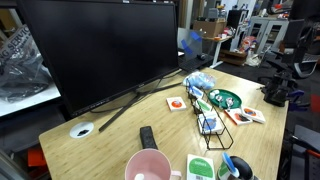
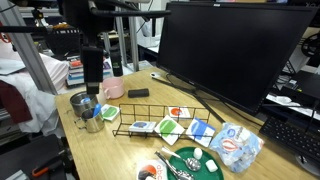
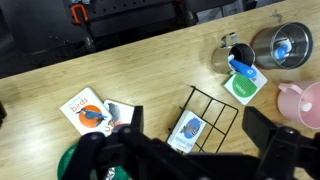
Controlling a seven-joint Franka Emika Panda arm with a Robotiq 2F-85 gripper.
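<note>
My gripper stands open above the table, nothing between its widely spaced fingers. Its dark fingers hang in the air at the upper left of exterior view 2. Below is a black wire rack with a white card bearing a blue picture in it. An orange-and-blue picture card lies left of the rack in the wrist view. Part of a green plate shows at the lower left. To the right are two metal cups, one with a blue object, and a pink mug.
A large monitor stands along the table's back. A black remote lies near the mug, and a clear plastic bag lies beyond the plate. A keyboard sits at the right. Bare wood shows left of the remote.
</note>
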